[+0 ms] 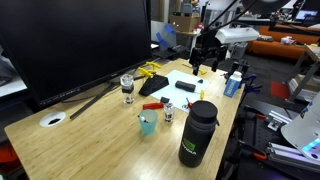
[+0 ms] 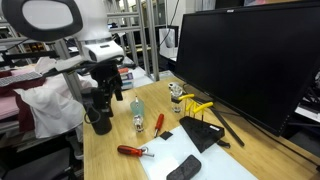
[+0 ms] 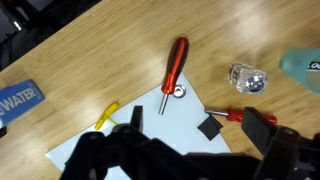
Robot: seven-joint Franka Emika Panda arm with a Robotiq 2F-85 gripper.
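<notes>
My gripper is open and empty above the table, with its black fingers at the bottom of the wrist view. Ahead of them lies a red and black screwdriver (image 3: 176,63), its shaft tip over a white sheet (image 3: 150,122). A second red-handled screwdriver (image 3: 247,115) lies to the right, partly behind a finger. Beside it is a black block (image 3: 209,127), partly on the sheet. A small clear and metal item (image 3: 247,78) and a teal cup (image 3: 301,66) stand farther right. Left of the gripper, a yellow object (image 3: 107,114) rests on the sheet.
A tall black container (image 1: 198,134) stands near the table's front edge. Yellow-handled tools (image 2: 198,106) and a patterned cup (image 1: 127,88) sit before the large monitor (image 1: 85,50). A blue package (image 3: 17,102) is at the wrist view's left. Bare wood (image 1: 75,140) lies at the table's left.
</notes>
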